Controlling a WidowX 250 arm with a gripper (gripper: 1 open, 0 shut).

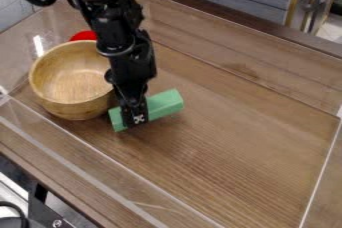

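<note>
My black gripper (134, 110) reaches down at the centre-left, its fingers on a green block (162, 105) that lies on the wooden table (247, 142). The gripper appears shut on the block, though the fingertips are partly hard to make out. A round light wooden bowl (60, 82) stands just left of the gripper.
A red object (80, 36) sits behind the bowl, partly hidden by the arm. The right and front of the table are clear. A wooden ledge or shelf shows at the top right.
</note>
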